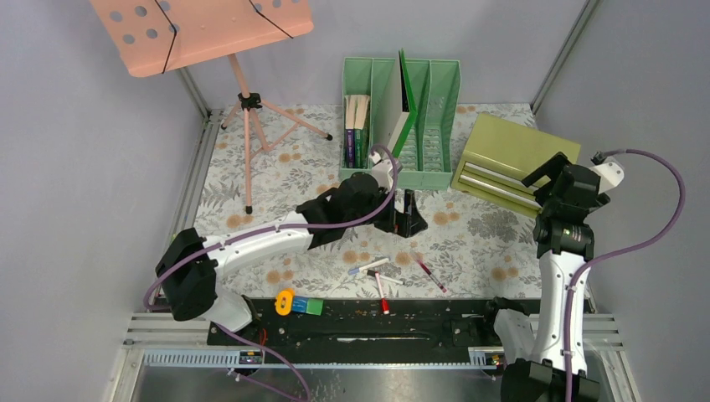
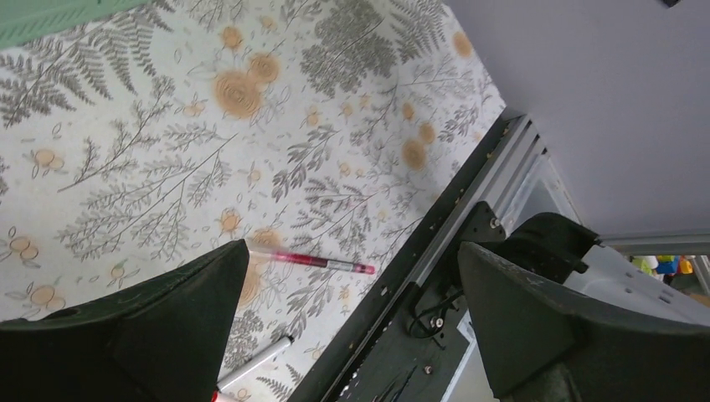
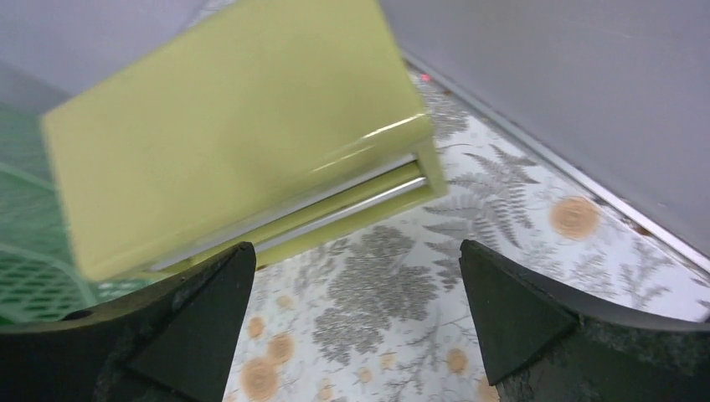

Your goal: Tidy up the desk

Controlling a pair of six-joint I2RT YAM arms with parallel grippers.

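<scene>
Loose markers lie on the desk's front: a red one (image 2: 310, 260), a white one (image 2: 259, 360) and others (image 1: 366, 265). My left gripper (image 1: 406, 218) hangs open above them, empty in the left wrist view. A green file holder (image 1: 435, 177) holds books (image 1: 356, 130) and a green folder (image 1: 406, 92). An olive box (image 3: 234, 117) with horizontal slots sits at the back right. My open, empty right gripper is above the desk at that box's front right.
A pink music stand (image 1: 248, 151) stands at the back left. A yellow-and-blue object (image 1: 298, 303) lies at the front edge. Grey walls border both sides; the middle-front desk surface is mostly clear.
</scene>
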